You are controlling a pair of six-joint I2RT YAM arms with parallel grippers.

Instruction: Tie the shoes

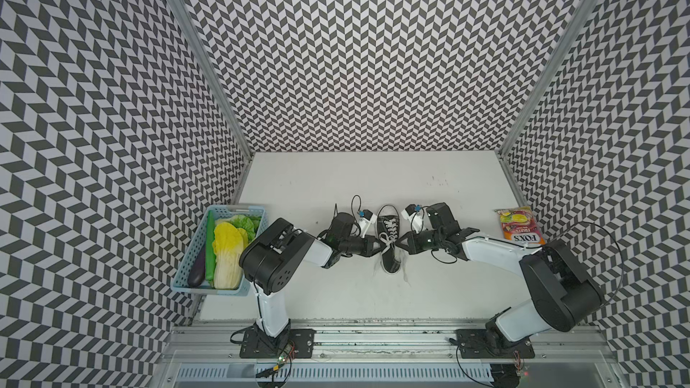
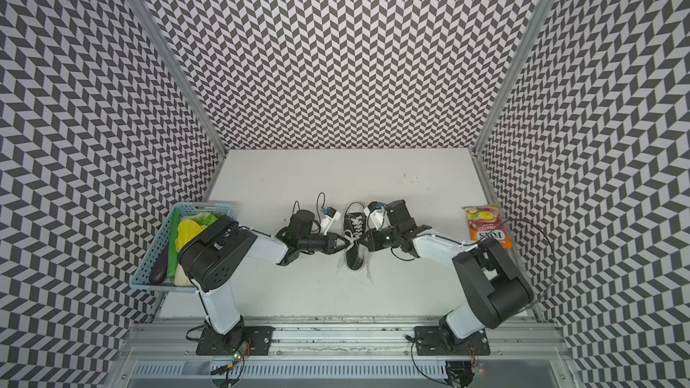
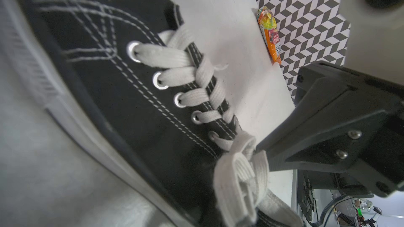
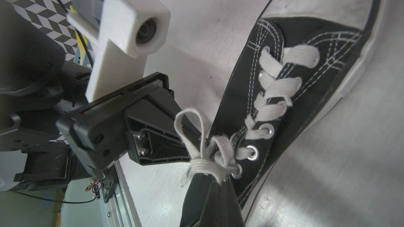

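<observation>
A black canvas shoe (image 1: 390, 258) with white laces lies in the middle of the table. Both grippers reach in from either side to the looped laces (image 4: 202, 159) near its collar. My left gripper (image 1: 376, 244) is at the loops from the left; its fingertips are hidden behind lace in both wrist views. My right gripper (image 1: 402, 243) is at the right side, its fingers shut with their tips at the lace knot in the right wrist view. Whether lace is pinched in either is unclear.
A blue basket (image 1: 183, 266) of vegetables stands at the left edge of the table (image 1: 359, 179). An orange snack bag (image 1: 519, 226) lies at the right edge. The back of the table is clear.
</observation>
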